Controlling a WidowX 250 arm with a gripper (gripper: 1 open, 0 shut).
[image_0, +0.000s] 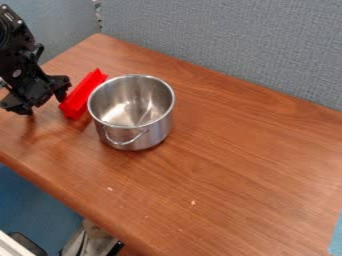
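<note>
A black robot arm reaches in from the left edge of the camera view, its gripper low over the table at the far left; whether its fingers are open or shut is hard to make out. Just right of it a red elongated object lies slanted on the table, its near end close to the gripper's fingers. Beside the red object stands an empty steel pot with a wire handle hanging on its front.
The wooden table is clear across its middle and right. A grey padded wall runs along the back. The table's front left edge drops to a blue floor.
</note>
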